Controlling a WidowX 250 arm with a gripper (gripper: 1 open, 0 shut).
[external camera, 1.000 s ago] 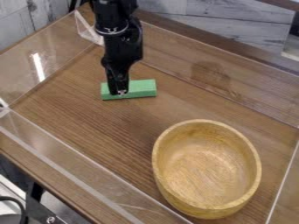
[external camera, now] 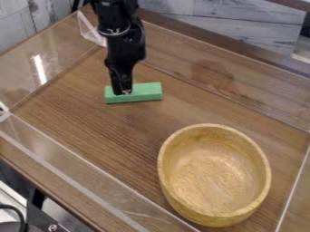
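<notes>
A black robot arm reaches down from the top of the view, its gripper [external camera: 120, 88] low over the left part of a green rectangular block [external camera: 143, 93] lying on the wooden table. The fingers are close together and look shut; whether they touch the block is hard to tell, and nothing clearly shows between them.
A round pale-yellow bowl [external camera: 171, 173] stands at the front right of the wooden table. The middle and back right of the table are bare. A dark cable lies at the lower left edge, and a pale wall runs along the back.
</notes>
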